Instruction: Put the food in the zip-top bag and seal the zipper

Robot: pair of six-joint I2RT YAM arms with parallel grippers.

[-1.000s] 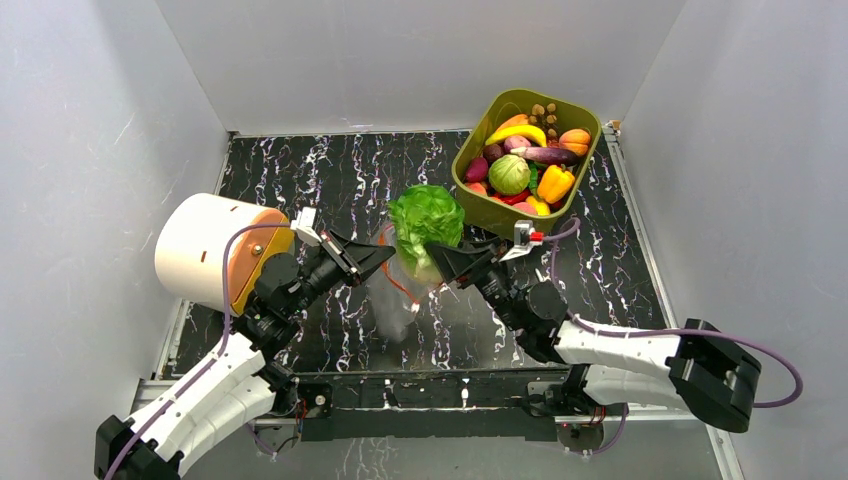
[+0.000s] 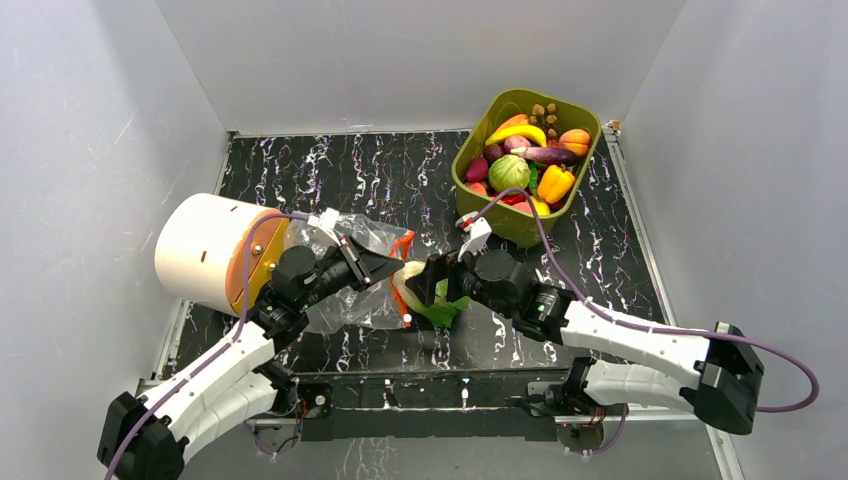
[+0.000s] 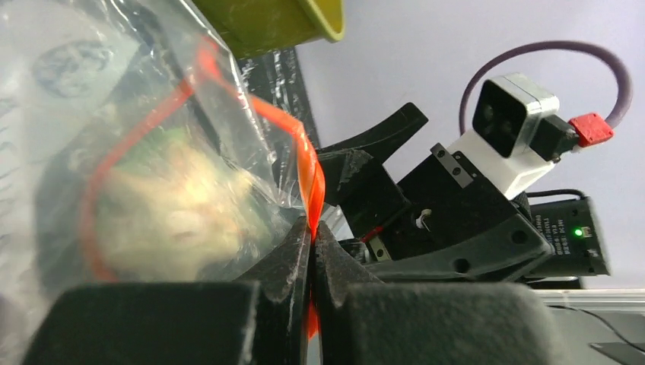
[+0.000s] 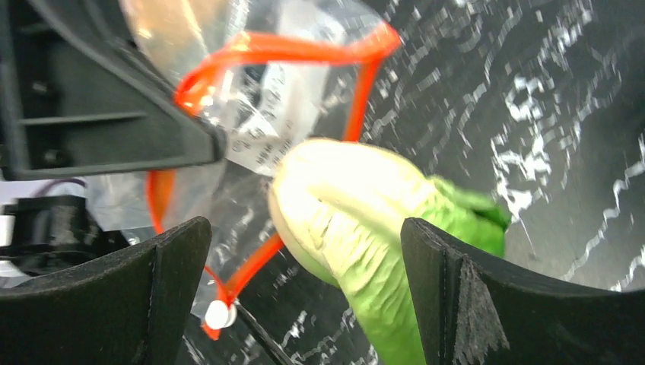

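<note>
My left gripper is shut on the orange-zippered rim of the clear bag [image 2: 350, 315]. The bag's orange zipper [image 4: 304, 49] forms a gaping mouth in the right wrist view. The lettuce [image 4: 357, 205] has its pale end at that mouth, while its green leaves [image 2: 442, 312] stick out onto the table, outside the bag. Above the lettuce, my right gripper is open; its fingers [image 4: 179, 266] stand apart with clear space beside the lettuce, not gripping it. From above, the right gripper partly hides the lettuce.
A green bin [image 2: 465, 160] of several play vegetables and fruits stands at the back right. A white and orange cylinder [image 2: 205, 255] lies at the left. Both arms are close together over the bag mouth. The dark marbled table [image 2: 300, 165] is free at the back left.
The lettuce was upright between the right fingers; now it is released and lies low, tipped at the bag mouth. The right gripper has moved. The bag has spread leftward on the table.
</note>
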